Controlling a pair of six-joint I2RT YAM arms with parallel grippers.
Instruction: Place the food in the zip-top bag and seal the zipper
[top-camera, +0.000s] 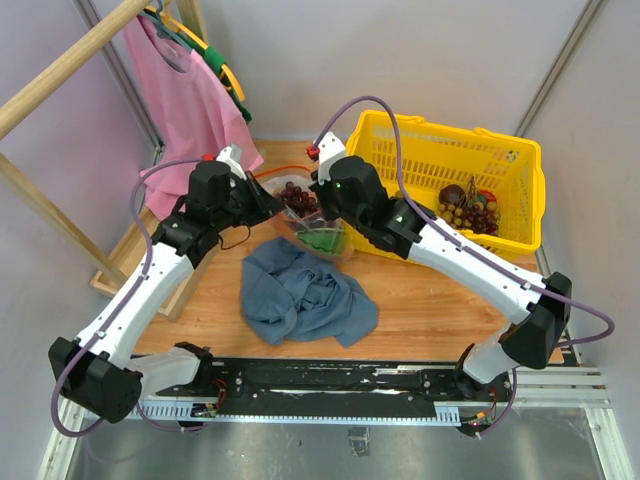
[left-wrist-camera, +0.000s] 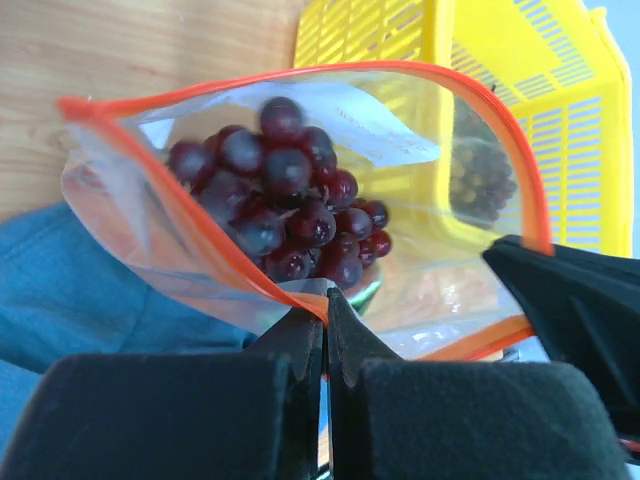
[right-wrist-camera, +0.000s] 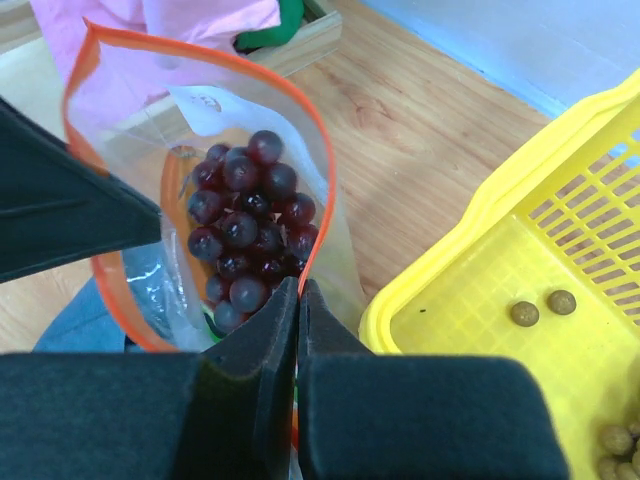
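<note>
The clear zip top bag (top-camera: 335, 246) with an orange-red rim hangs between my two grippers, its mouth spread wide. Dark purple grapes (left-wrist-camera: 285, 190) lie inside it, and something green (top-camera: 322, 239) shows at its lower part. My left gripper is shut on the bag's rim, the thin edge pinched at its fingertips. Across the opening, my right gripper is likewise shut on the orange rim, which runs into its fingertips. In the top view both fingertips are mostly hidden by the arms.
The yellow basket (top-camera: 440, 150) stands close on the right, with more food (top-camera: 470, 210) in it. A blue cloth (top-camera: 300, 295) lies in front of the bag. To the left are a wooden rack (top-camera: 80, 225) and a pink garment (top-camera: 190, 110).
</note>
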